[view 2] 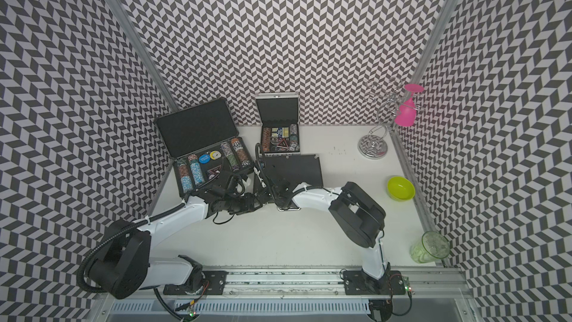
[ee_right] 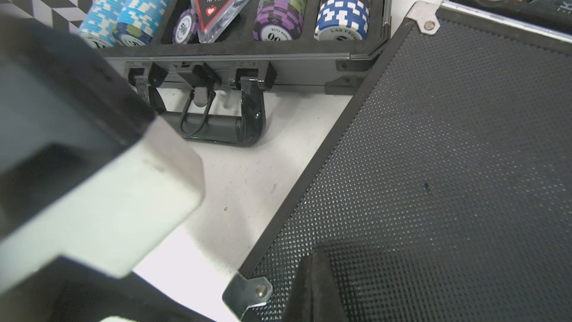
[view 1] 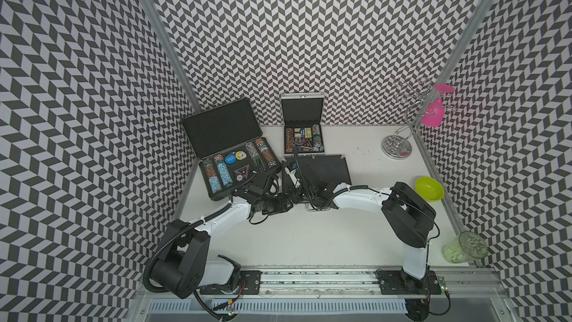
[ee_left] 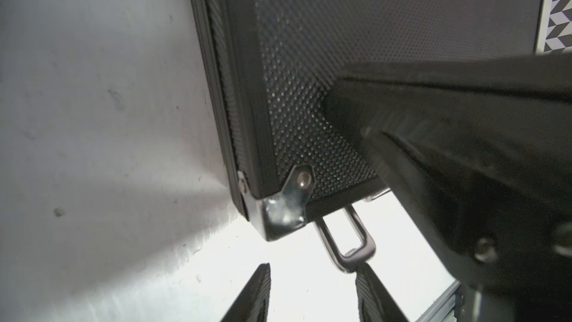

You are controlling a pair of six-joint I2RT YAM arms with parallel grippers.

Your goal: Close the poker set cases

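The front case [view 1: 327, 168] lies closed, its dark lid showing. Two cases stand open behind it: a large one [view 1: 220, 131] at left and a small one [view 1: 302, 108] at centre back, both holding chips. My left gripper hangs by the front case's corner fitting and a metal loop [ee_left: 363, 247], its fingers apart and nothing between them. My right gripper is shut, its tips on the front case's lid near its left side.
A lime bowl [view 1: 429, 188] and a glass [view 1: 464, 247] stand at the right, with a pink wine glass hanging on a chrome rack behind. The table's front middle is clear.
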